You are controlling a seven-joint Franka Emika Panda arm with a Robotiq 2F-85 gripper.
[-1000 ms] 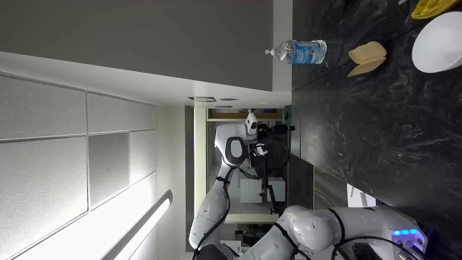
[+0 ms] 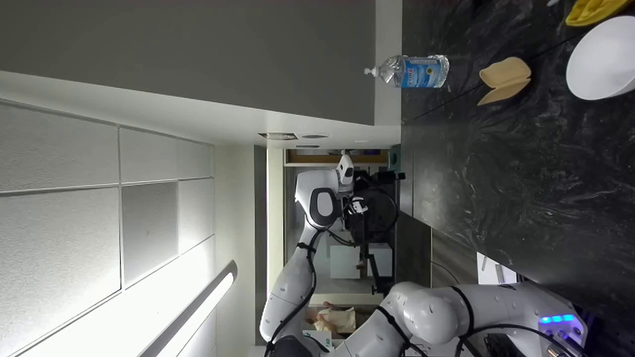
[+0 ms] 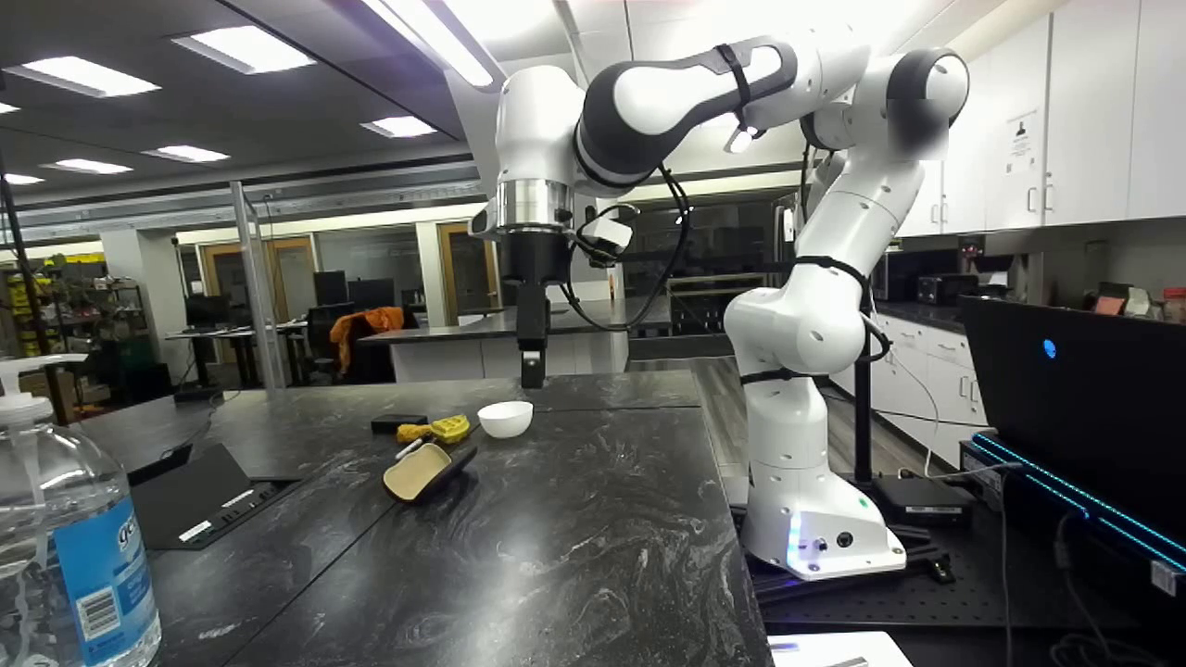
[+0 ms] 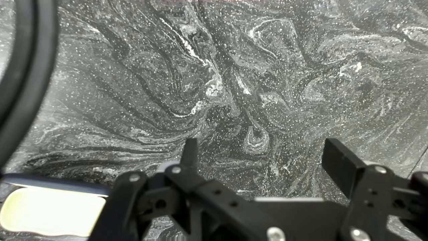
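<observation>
My gripper stands open in the wrist view, its two dark fingers wide apart with only bare dark countertop below. In exterior view 2 the gripper (image 3: 534, 367) points down, above the table and in front of the bowl as seen there. A white bowl (image 3: 506, 419) sits on the table. Nearer that camera lies an open case with a tan lining (image 3: 414, 472); the wrist view catches part of this case (image 4: 52, 211) at lower left. Yellow items (image 3: 445, 429) lie beside the bowl. A clear bottle with a blue label (image 3: 106, 578) stands at the near left.
A black folded device (image 3: 195, 495) and a small black box (image 3: 397, 423) are on the left of the table. Open countertop (image 3: 600, 500) spreads across the middle and right. A dark monitor (image 3: 1078, 411) stands right of the arm's base.
The arm, gripper and table objects look the same as before. Far behind the arm in exterior view 1, a tan shape, perhaps a person, has come into view.
</observation>
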